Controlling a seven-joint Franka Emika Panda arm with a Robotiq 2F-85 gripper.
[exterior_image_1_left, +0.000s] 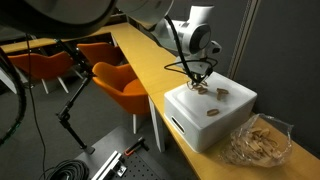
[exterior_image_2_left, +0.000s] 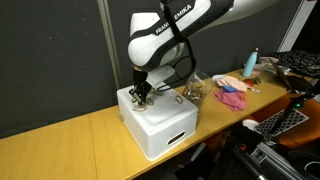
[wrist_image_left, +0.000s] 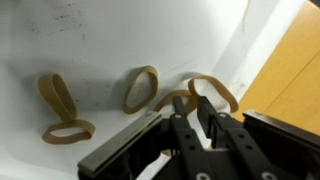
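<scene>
Several tan rubber bands lie on the white top of a box (exterior_image_1_left: 190, 125). In the wrist view, one upright loop (wrist_image_left: 141, 89) is near the middle. To the left are a tall band (wrist_image_left: 57, 97) and a rounder one (wrist_image_left: 68, 132). My gripper is low over the box, its fingertips a small gap apart. Another band (wrist_image_left: 222, 93) lies right by the fingertips, and a further loop runs partly hidden behind them; whether the fingers touch either one is unclear. From the second exterior view, the gripper (exterior_image_2_left: 143, 100) reaches down to the box's far left part.
A clear bag (exterior_image_1_left: 258, 145) full of bands rests on the wooden table beside the box. A dark panel stands behind the box. Farther along the table are a pink cloth (exterior_image_2_left: 232, 101) and a blue bottle (exterior_image_2_left: 250, 64). Orange chairs (exterior_image_1_left: 122, 93) stand beside the table.
</scene>
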